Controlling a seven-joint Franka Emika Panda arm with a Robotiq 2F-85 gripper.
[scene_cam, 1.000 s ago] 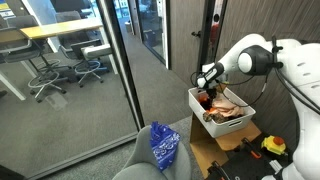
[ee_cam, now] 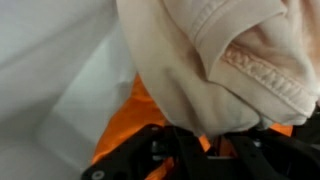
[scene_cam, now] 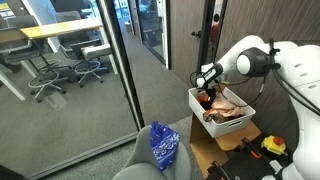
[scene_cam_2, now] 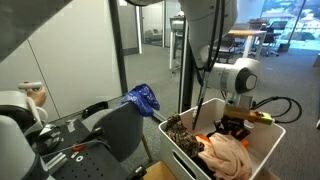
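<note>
My gripper is down inside a white bin, low among cloth items. Close up in the wrist view, a pale pinkish-beige cloth with a stitched hem fills the top and hangs over the fingers, and a bright orange cloth lies beneath and beside them. The fingertips are mostly hidden by the beige cloth, so whether fabric sits between them does not show. In exterior view 2 the gripper points down beside the peach cloth.
A brown patterned item lies in the bin's near left part. The bin's walls stand close around the gripper. Outside it, a blue cloth rests on a grey chair, and a yellow and red button sits on the table.
The arm and gripper stay low in the bin, with hardly any visible movement. The bin and the chair with the blue cloth look the same.
</note>
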